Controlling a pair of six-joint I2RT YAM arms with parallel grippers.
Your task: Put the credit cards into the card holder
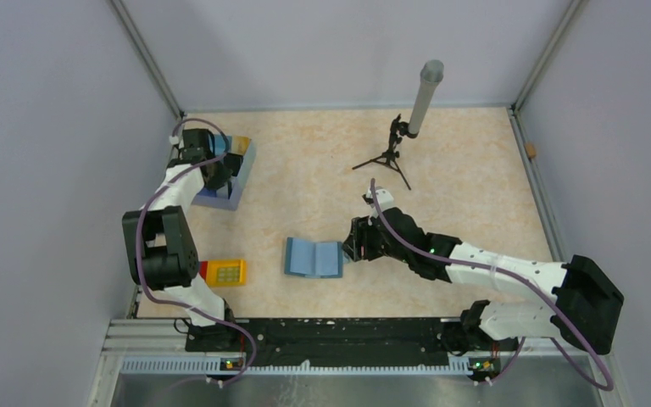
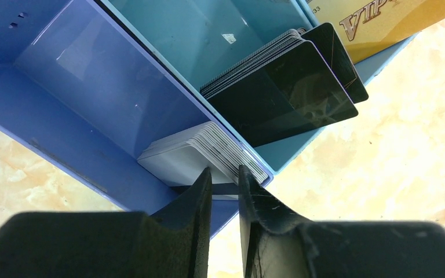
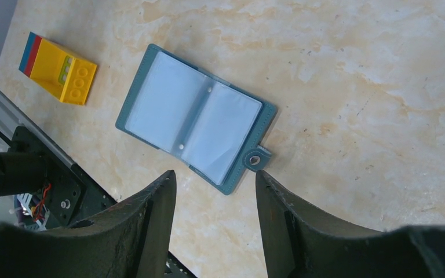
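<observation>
In the left wrist view, a stack of white cards (image 2: 179, 153) leans in the front compartment of a blue box (image 2: 69, 98). My left gripper reaches down at the near end of this stack, its fingers closed around the cards' edge. How many cards lie between them is hard to tell. The card holder (image 3: 220, 130) lies unfolded on the table, its clear sleeves facing up and a snap tab at one side. Beside that tab hovers my right gripper, fingers apart and nothing between them.
Black cards (image 2: 284, 92) and a gold VIP card (image 2: 382, 23) stand in the box's other compartments. A yellow tray (image 1: 225, 272) sits at the front left. At the back right is a small tripod (image 1: 392, 153). The table's middle is clear except for the card holder.
</observation>
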